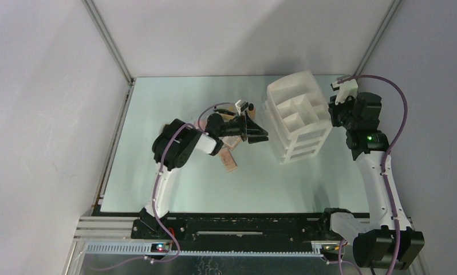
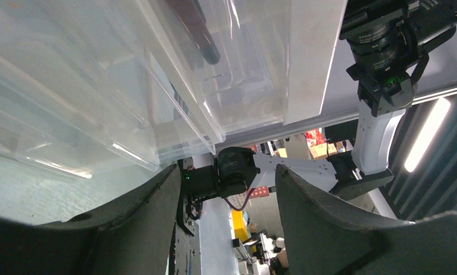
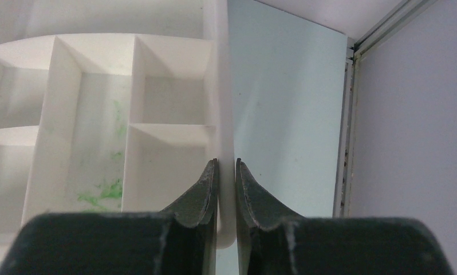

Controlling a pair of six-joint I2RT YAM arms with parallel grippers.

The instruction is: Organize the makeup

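A white tiered organizer (image 1: 295,137) with divided compartments stands right of centre. My right gripper is shut on its upper rim (image 3: 225,143) at the right side. My left gripper is part open beside the organizer's left face, nothing between its fingers; the left wrist view shows clear drawers (image 2: 129,103) and a dark tube (image 2: 203,40) inside one. Makeup items, including a pink palette (image 1: 229,160), lie under and around my left arm, partly hidden by it.
The table (image 1: 157,97) is clear at the back left and along the front. Walls enclose it at back and sides, close to my right arm.
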